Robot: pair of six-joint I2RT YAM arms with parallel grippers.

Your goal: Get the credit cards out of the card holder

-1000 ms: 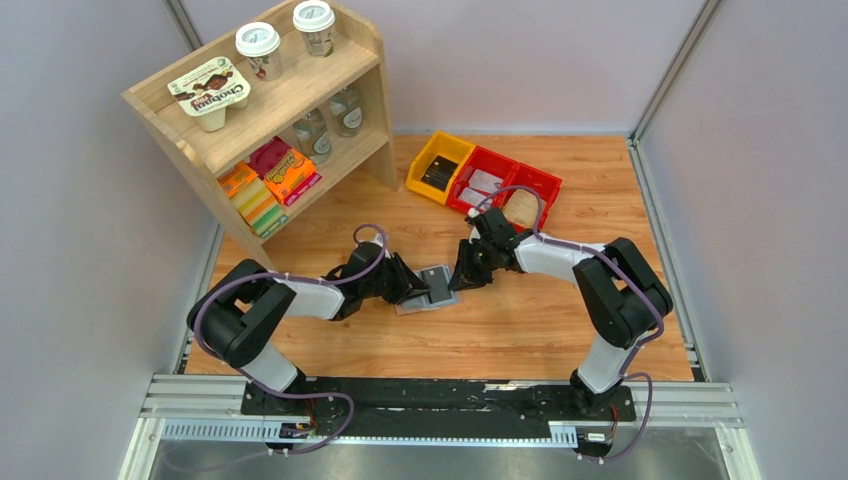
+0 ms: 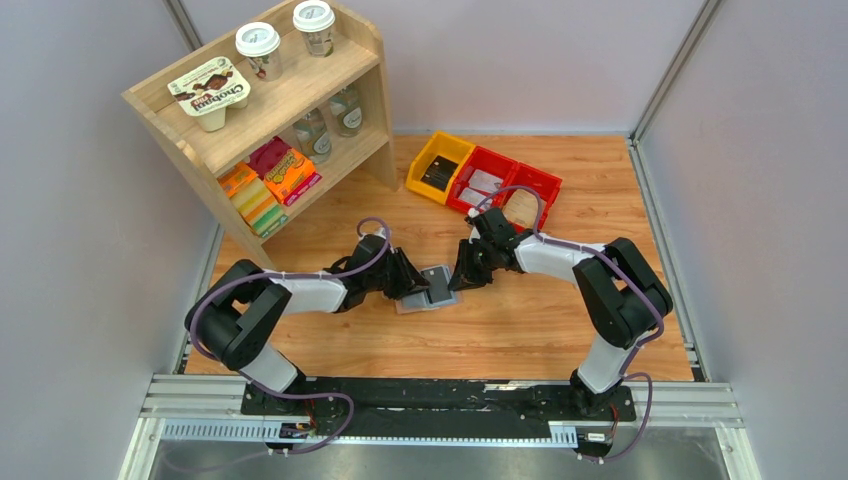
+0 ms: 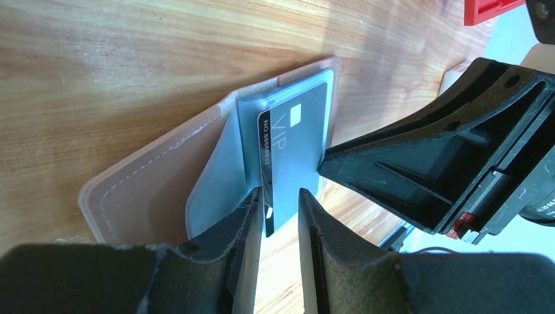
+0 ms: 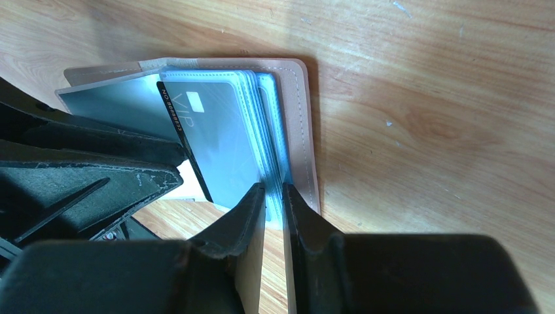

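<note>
The card holder lies on the wooden table between both grippers, its tan cover spread under translucent blue sleeves. A card marked VIP with a black strip is in the upper sleeve. My left gripper is part open, its fingertips at the card's lower end by the black strip. My right gripper is part open with a narrow gap, its fingertips at the edge of the stacked sleeves. Whether either grips anything is unclear.
A yellow bin and red bins stand at the back. A wooden shelf with cups, bottles and snack packs stands at the back left. The table's front is clear.
My left arm and gripper have shifted slightly at the holder. The right arm and the holder look almost unchanged.
</note>
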